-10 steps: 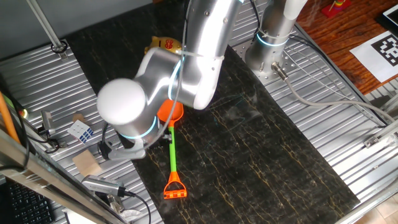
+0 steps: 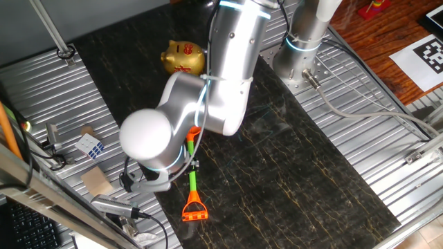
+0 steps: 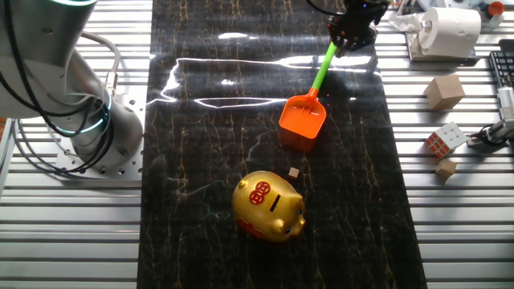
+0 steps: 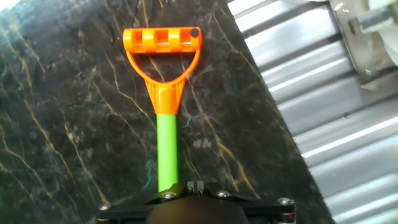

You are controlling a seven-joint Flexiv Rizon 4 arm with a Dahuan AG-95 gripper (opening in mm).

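A toy shovel lies on the black marbled board, with an orange scoop (image 3: 303, 117), a green shaft (image 2: 192, 181) and an orange D-shaped handle (image 4: 163, 40). In the wrist view, my gripper is at the bottom edge with its fingertips close together. There the green shaft runs just left of the tips and disappears beneath the gripper body; nothing shows between the fingers. From exterior view 1, the gripper (image 2: 194, 165) appears at the shaft's middle, partly covered by the arm. Whether it touches the shaft I cannot tell.
A golden piggy bank (image 3: 269, 206) and a tiny wooden cube (image 3: 294, 172) are near the scoop. Off the board stand a wooden block (image 3: 444, 92), a puzzle cube (image 3: 446, 140) and a paper roll (image 3: 448, 34). The board's right half is bare in exterior view 1.
The arm has moved along the shaft, away from the scoop and toward the D-shaped handle. The shovel has stayed in place, its scoop now more covered by the arm.
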